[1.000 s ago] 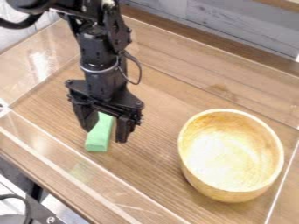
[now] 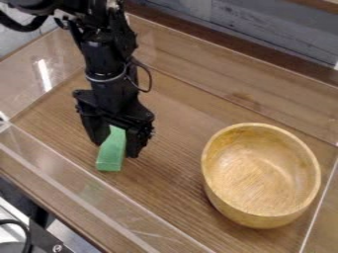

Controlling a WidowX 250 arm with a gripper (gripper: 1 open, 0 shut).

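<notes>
My black gripper (image 2: 117, 126) hangs from the upper left, its fingers open and low over the table, around and just above a small green block (image 2: 114, 153). The fingers hide the top of the block; whether they touch it cannot be told.
A large tan round bowl (image 2: 260, 206) stands at the right. The wooden table (image 2: 199, 79) is clear behind and between bowl and block. A light strip runs along the left, and a dark area with a cable is at the lower left corner.
The gripper has shifted slightly left over the green block, which looks to be in the same place.
</notes>
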